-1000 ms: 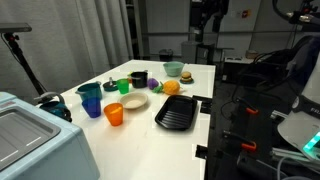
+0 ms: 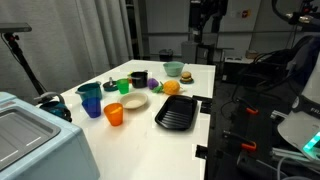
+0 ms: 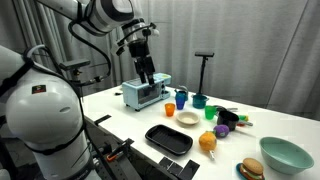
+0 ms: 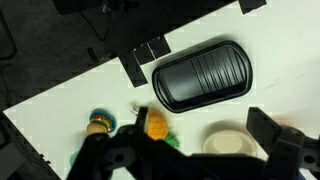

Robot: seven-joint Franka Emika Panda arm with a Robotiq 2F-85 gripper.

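My gripper [image 3: 148, 72] hangs high above the near edge of the white table, touching nothing. Its two dark fingers stand wide apart at the bottom of the wrist view, so it is open and empty. Below lies a black rectangular tray [image 4: 203, 76] with a ridged base and nothing in it. Beside the tray sit an orange pineapple-like toy [image 4: 157, 125] and a toy burger [image 4: 100, 122]. A pale plate [image 4: 230, 142], partly hidden by a finger, rests farther in; in exterior view 1 the plate [image 2: 134, 100] looks empty.
A toaster oven [image 2: 40, 140] fills one end of the table. Near it stand an orange cup [image 2: 114, 114] and a blue cup [image 2: 92, 105]. A dark pot [image 3: 228, 117], a purple toy [image 3: 221, 131] and a green bowl [image 3: 287, 155] are toward the other end. The table around the tray is scattered with things.
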